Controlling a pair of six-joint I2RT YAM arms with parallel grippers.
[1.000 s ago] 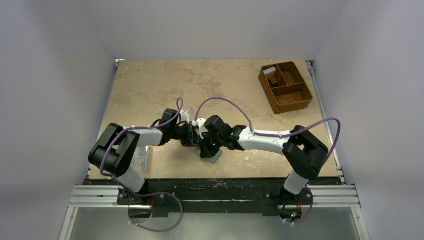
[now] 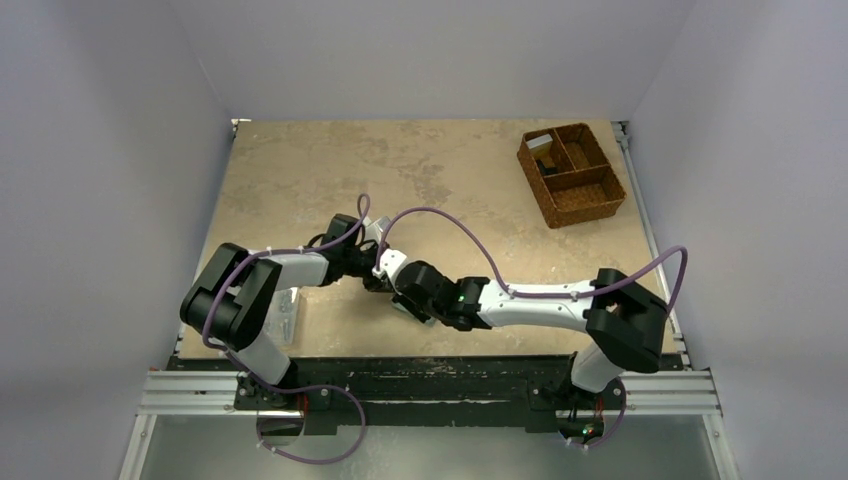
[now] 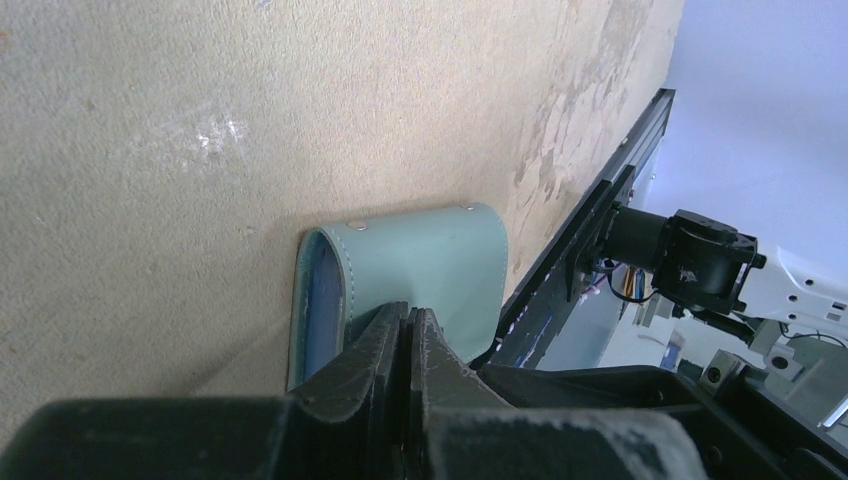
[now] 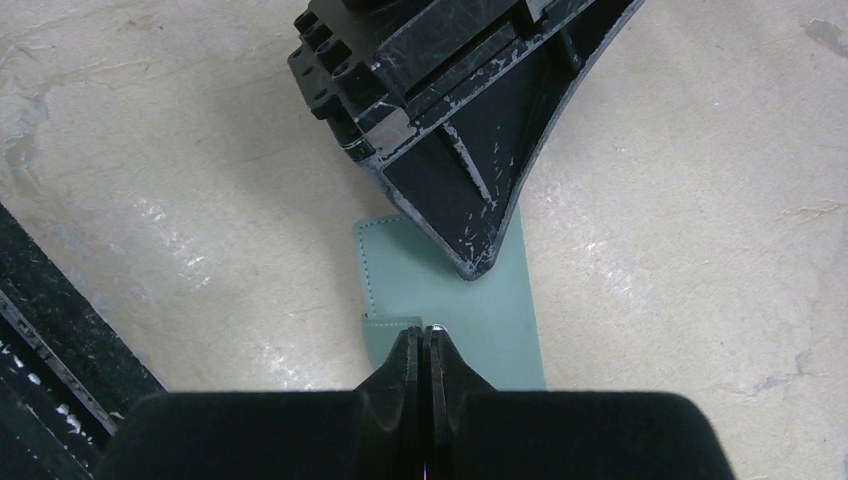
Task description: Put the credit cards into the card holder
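Note:
The pale green card holder [image 2: 412, 313] lies near the table's front, mostly hidden under both grippers in the top view. Seen from the left wrist, the folded holder [image 3: 430, 260] shows a stitched edge and an opening at its left side. My left gripper is shut on it, with its fingertips against the holder's near part. From the right wrist, the holder [image 4: 490, 330] is flat, with a stitched pocket corner. My right gripper is shut with its tips over that pocket's edge; nothing shows between them. No credit card can be made out.
A wicker basket [image 2: 548, 200] with compartments stands at the back right, a white item [image 2: 540, 143] in one of them. A clear tray [image 2: 282, 316] lies under the left arm. The table's back middle is free.
My right gripper has moved toward the table's front edge and now covers more of the holder. The left arm has barely moved.

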